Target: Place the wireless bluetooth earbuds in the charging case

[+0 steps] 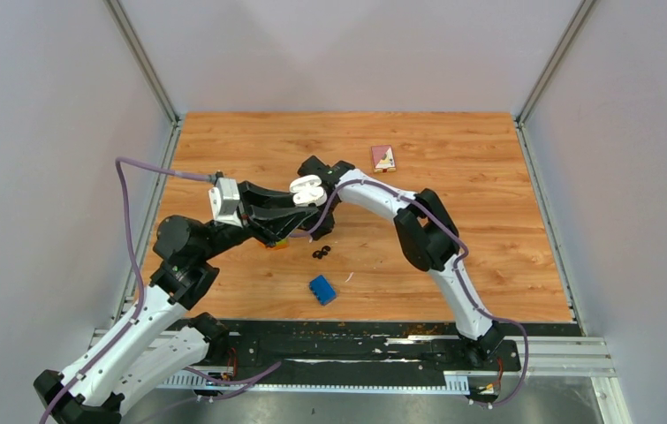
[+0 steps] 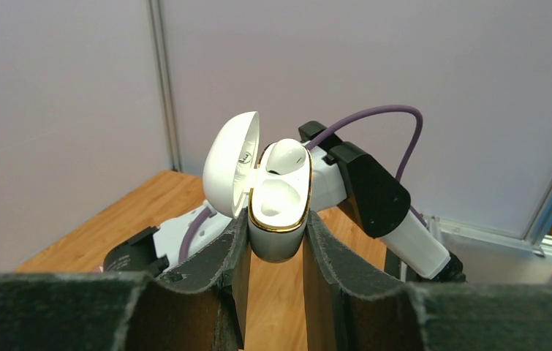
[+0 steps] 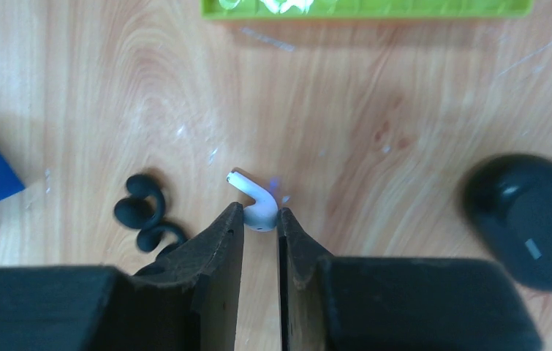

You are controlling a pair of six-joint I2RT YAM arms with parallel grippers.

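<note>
The open white charging case is held upright by my left gripper, shut on its lower body; the lid is hinged up to the left, and one well holds a white earbud while the other looks empty. In the top view the case hangs over the middle-left of the table. My right gripper points down at a white earbud, whose round head is between the fingertips, stem pointing up-left. Whether the tips press on it is hard to tell.
A blue block, black ear hooks, a black rounded object and a green tray lie around the earbud. A small box lies at the back. The table's right side is mostly clear.
</note>
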